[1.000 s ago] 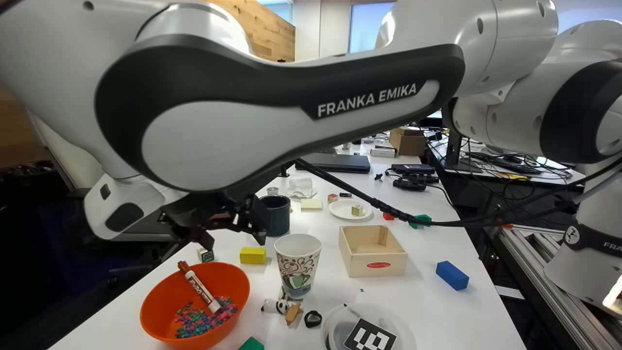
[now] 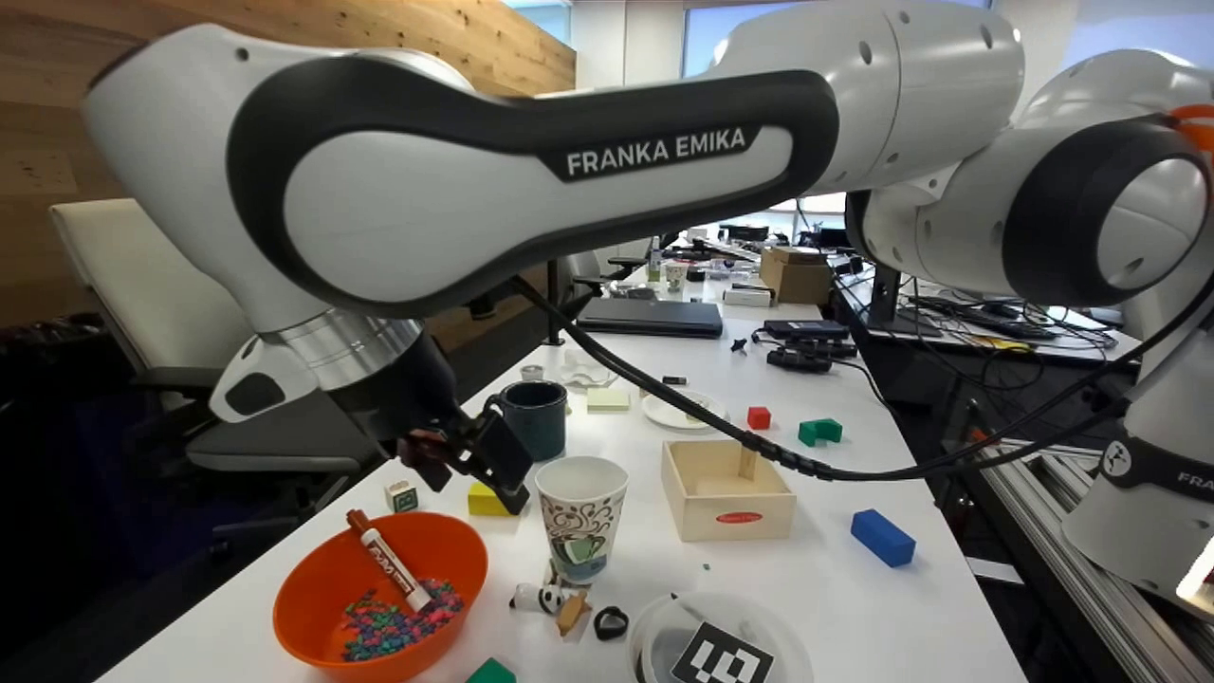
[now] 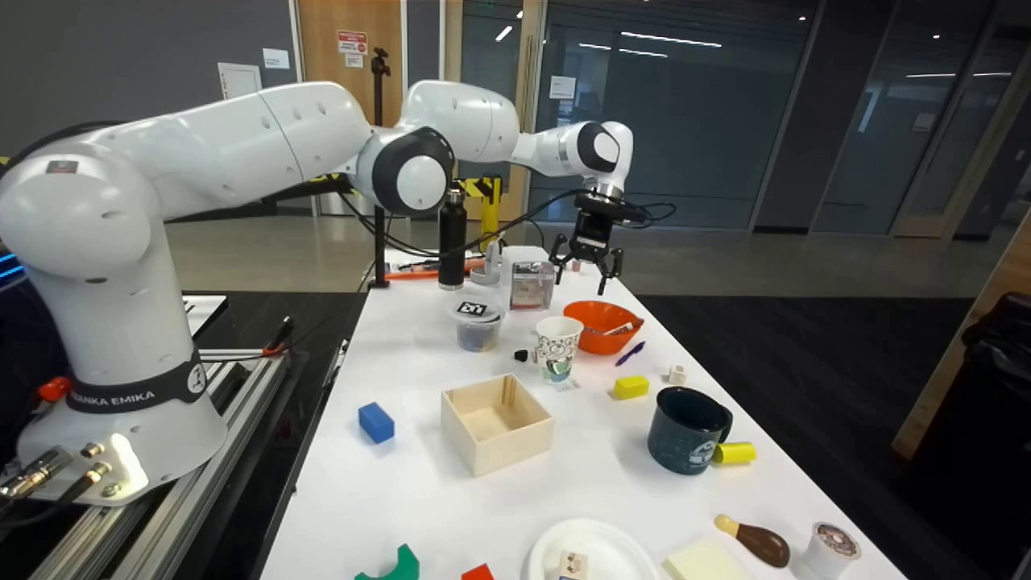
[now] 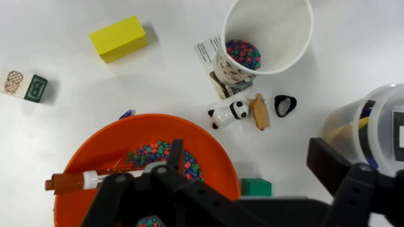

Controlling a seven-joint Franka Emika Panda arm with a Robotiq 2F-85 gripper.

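My gripper is open, its fingers wide apart with nothing held between them. In exterior view 2 the gripper hangs above the far end of the table, over the orange bowl's side. The orange bowl holds small coloured pieces and a brown-capped marker leaning over its rim. A patterned paper cup stands upright with more such pieces at its bottom. Between cup and bowl lie a panda figure and a small brown figure. A green block shows between the fingers' lines, below on the table.
A yellow block, a letter cube and a lidded clear tub surround the bowl and cup. The wooden box and blue block stand nearer the robot base, the dark mug by the table's opposite edge. Bare tabletop lies around the box.
The arm has shifted and its gripper has turned and tilted in exterior view 1. Bowl, marker, cup and blocks have stayed where they were.
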